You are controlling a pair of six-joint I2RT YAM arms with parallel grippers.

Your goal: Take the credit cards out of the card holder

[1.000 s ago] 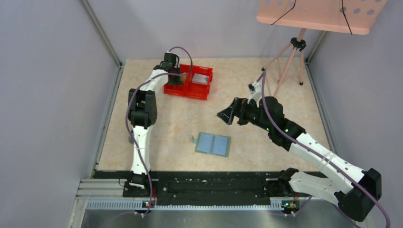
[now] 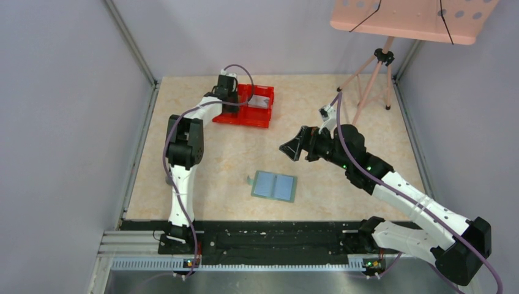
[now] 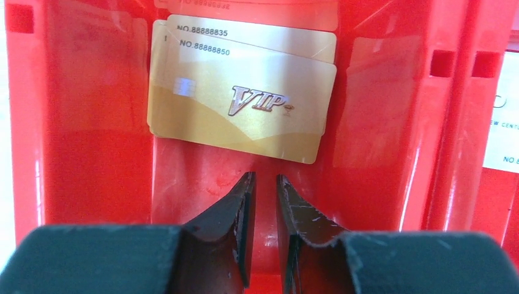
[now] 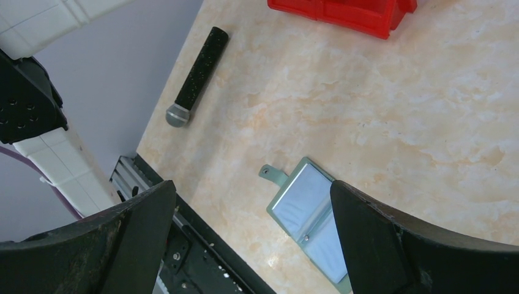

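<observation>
Flat on the table lies the card holder [image 2: 273, 186], grey-green rimmed with two pale panels; no separate card can be made out in it. Gold VIP cards [image 3: 245, 101] lie overlapping on the floor of the red bin's left compartment [image 3: 208, 177]. Over that compartment is my left gripper, its fingertips close together below the cards in view. Through their narrow gap red plastic shows, and whether anything is held is unclear. My right gripper stands open above the table with nothing between its fingers.
White cards [image 2: 259, 101] lie in the bin's right compartment, beyond a divider [image 3: 422, 141]. A black microphone [image 4: 199, 76] lies at the table's left side. At the back right stands a pink tripod [image 2: 370, 86]. Between bin and holder the table is clear.
The red bin and my left gripper have shifted slightly to the right in the top view. The right arm and the card holder have stayed still.
</observation>
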